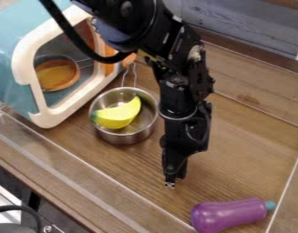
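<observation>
The black robot arm reaches down from the top to the middle of the wooden counter, where its gripper (172, 180) points down close to the surface, shut with nothing visible between its fingers. To its left a steel pot (127, 136) holds a yellow banana-like toy (116, 116). A purple eggplant-like toy (227, 215) lies at the front right, apart from the gripper.
A light blue toy oven (21, 45) with an open front stands at the back left, an orange dish (56, 74) inside. A wall runs behind the counter (249, 136), whose right side is mostly clear. The near edge is at lower left.
</observation>
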